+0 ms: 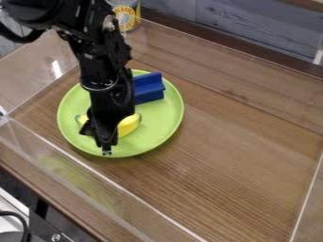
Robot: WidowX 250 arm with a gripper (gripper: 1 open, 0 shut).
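Observation:
My black gripper (106, 140) is low over the green plate (163, 128), its fingers pointing down beside a yellow object (127, 125) that lies on the plate and is partly hidden behind them. The gripper looks shut, though whether anything is between the fingertips is hard to tell. A blue block (149, 89) lies at the back of the plate, partly behind the arm.
A wooden table (233, 151) surrounds the plate, clear to the right. A can (125, 17) stands at the back, near a grey wall. A cable is at the lower left edge, off the table.

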